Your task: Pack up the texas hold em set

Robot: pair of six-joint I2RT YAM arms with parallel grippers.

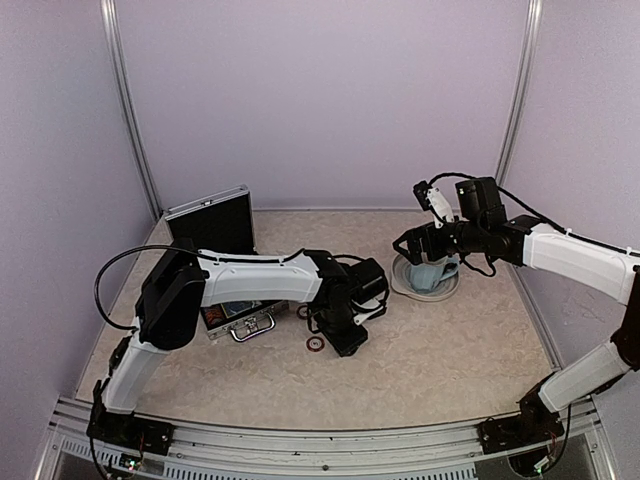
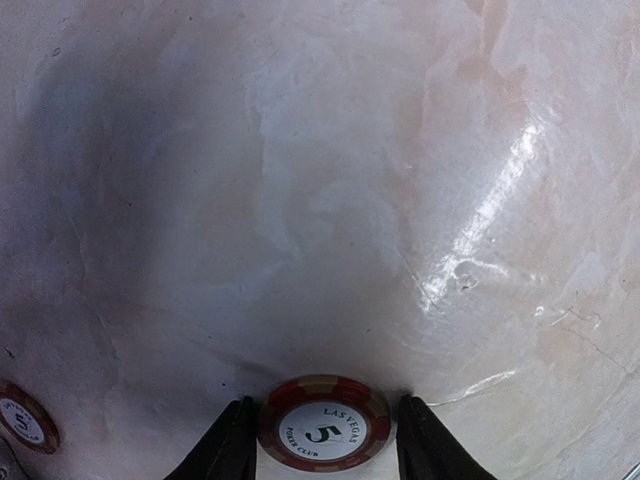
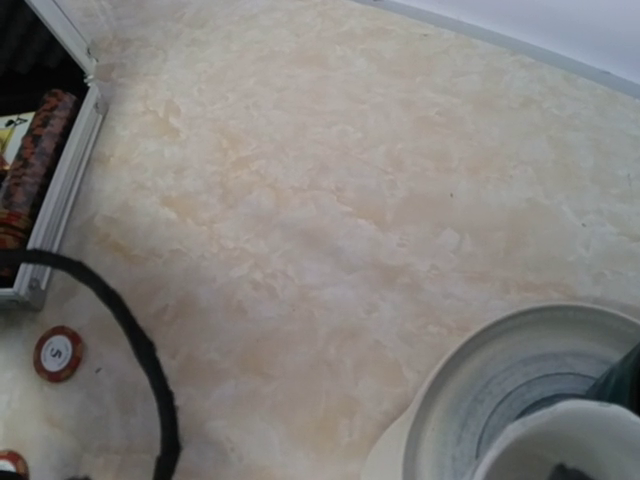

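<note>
A red poker chip marked 5 [image 2: 324, 424] lies flat on the table between the fingertips of my left gripper. Those fingers stand apart on either side of it, with a slight gap showing at the right one; from above, the hand hides this chip. Another red chip [image 1: 315, 343] lies just left of the hand, and a further one [image 1: 303, 311] is by the case, partly covered by the arm. The silver case [image 1: 250, 327] is open, its lid [image 1: 212, 222] raised and its inside partly behind my left arm. My right gripper [image 1: 412, 245] is open and empty.
Below the right gripper, a blue-grey mug [image 1: 430, 274] sits on a pale plate [image 1: 443, 292]. Inside the case are a row of chips [image 3: 40, 150] and a card [image 3: 12, 135]. The table's front and right middle are clear.
</note>
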